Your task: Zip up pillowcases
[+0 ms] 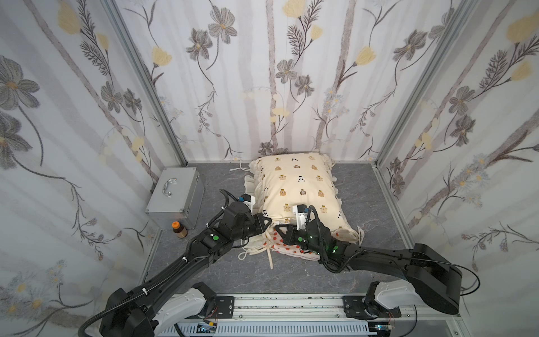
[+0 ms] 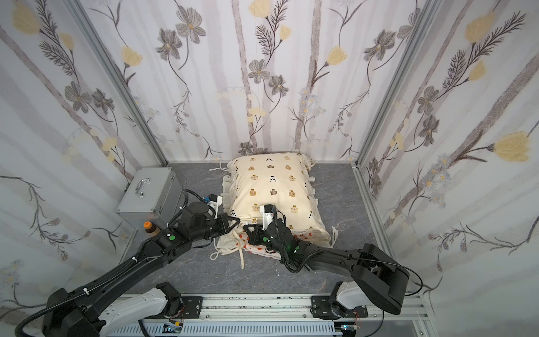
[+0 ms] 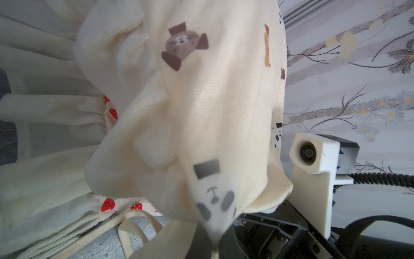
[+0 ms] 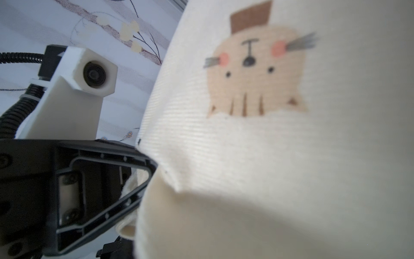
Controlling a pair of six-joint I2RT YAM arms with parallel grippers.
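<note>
A cream pillowcase with animal-face prints [image 1: 299,178] lies plump on the grey floor, its near end folded under around a strawberry-print lining [image 1: 294,250]. At its near left corner my left gripper [image 1: 268,220] is shut on a fold of the cream cloth; the left wrist view shows that fold [image 3: 215,202] narrowing between the fingertips. Just to the right, my right gripper [image 1: 278,227] is shut at the near edge. In the right wrist view the cloth [image 4: 258,172] hides its tips, so any zipper pull between them cannot be made out.
A silver case [image 1: 175,193] and a small orange-capped bottle [image 1: 179,229] stand to the left, close to my left arm. Cream ties [image 1: 269,258] trail from the pillow's near left corner. Floor at the right [image 1: 373,213] is clear.
</note>
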